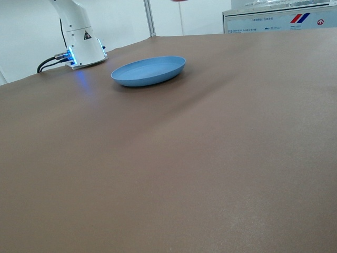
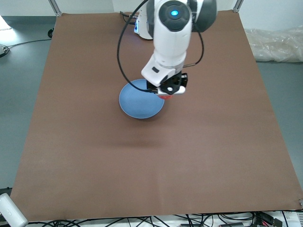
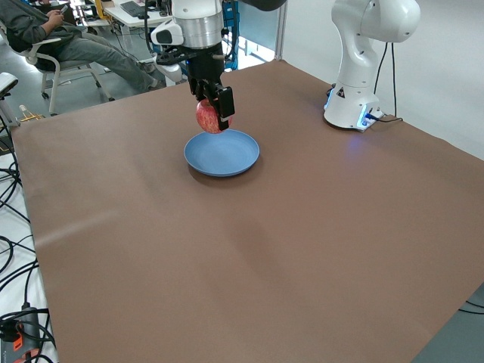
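In the right view my gripper (image 3: pixel 215 108) is shut on a red apple (image 3: pixel 208 118), held above the back part of a round blue plate (image 3: pixel 221 157). In the left view the gripper hangs over the right part of the plate (image 2: pixel 135 104), mostly hiding the apple (image 2: pixel 165 97). In the top view the plate (image 1: pixel 147 74) is empty; the gripper is out of frame above it.
My own white arm's base (image 3: pixel 344 110) stands at the table's back edge, with cables. The brown tabletop (image 2: pixel 156 165) is otherwise clear. Cables and equipment lie beyond its edge, and a seated person is in the background of the right view.
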